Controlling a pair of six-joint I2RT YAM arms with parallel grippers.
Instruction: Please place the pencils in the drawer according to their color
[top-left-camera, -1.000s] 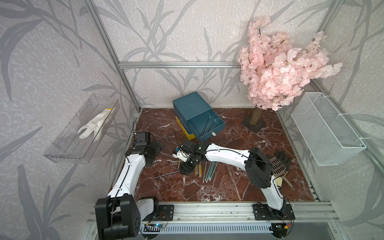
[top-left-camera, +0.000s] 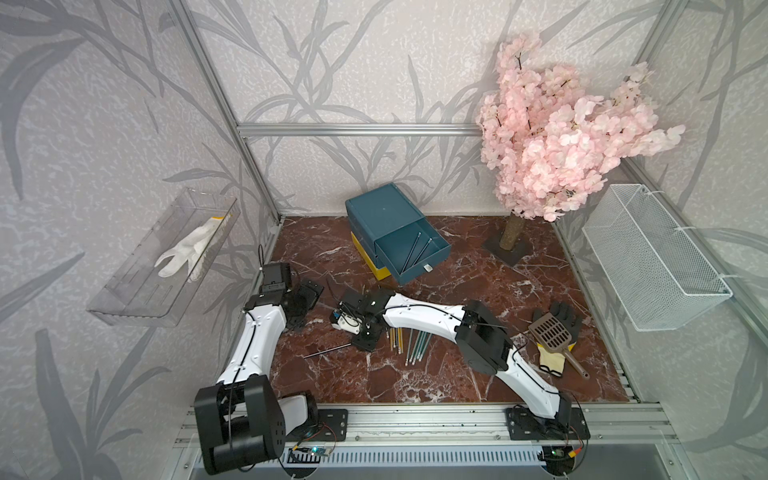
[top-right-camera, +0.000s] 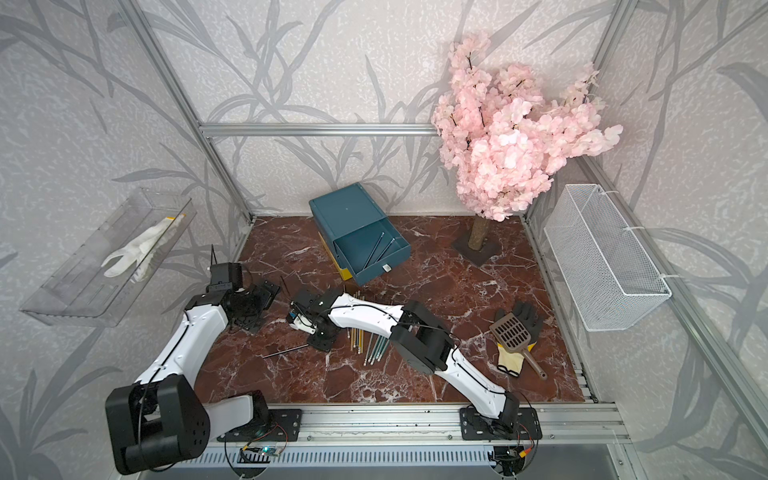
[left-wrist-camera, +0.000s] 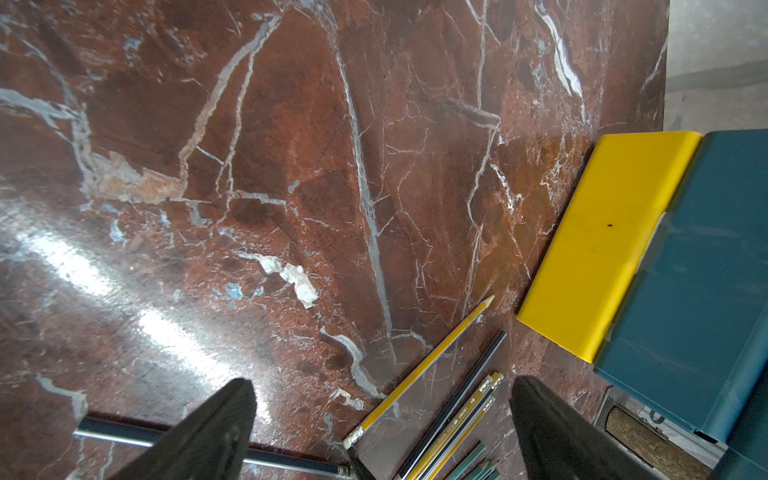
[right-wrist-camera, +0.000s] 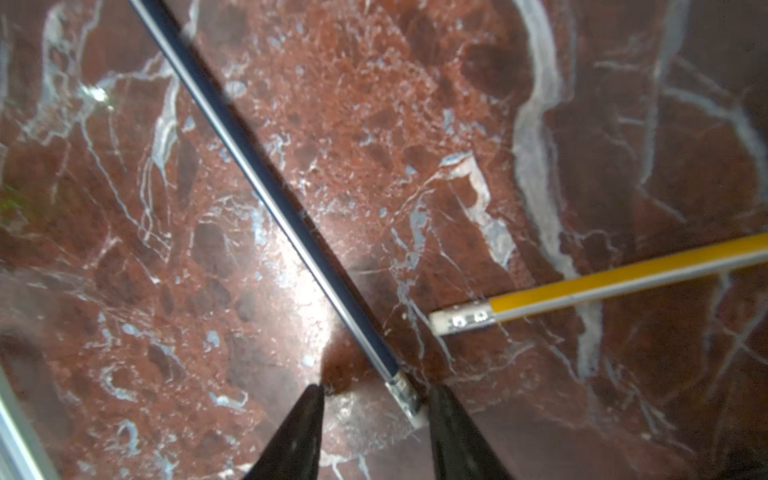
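Note:
A dark pencil (right-wrist-camera: 272, 204) lies alone on the marble table, a yellow pencil (right-wrist-camera: 624, 285) with a white eraser close by. Over the dark pencil's eraser end stands my right gripper, its fingers part way apart; that end shows near the right finger (right-wrist-camera: 452, 432), and contact cannot be told. My left gripper is open above the table at the left, nothing between its fingers. Yellow, dark and green pencils (top-left-camera: 417, 348) lie in a row beneath the right arm. Two dark pencils rest in the open blue drawer (top-left-camera: 436, 254) of the box; a yellow drawer (left-wrist-camera: 608, 240) sits under it.
A pink blossom tree (top-left-camera: 512, 232) stands at the back right. A brown spatula (top-left-camera: 552, 332) and a dark glove (top-left-camera: 566, 316) occupy the right side. Bare table lies between the box and the tree. Baskets hang on both side walls.
My right arm has moved left, its gripper shifting along toward the lone dark pencil. My left arm has shifted slightly left. The pencils in the drawer have stayed put.

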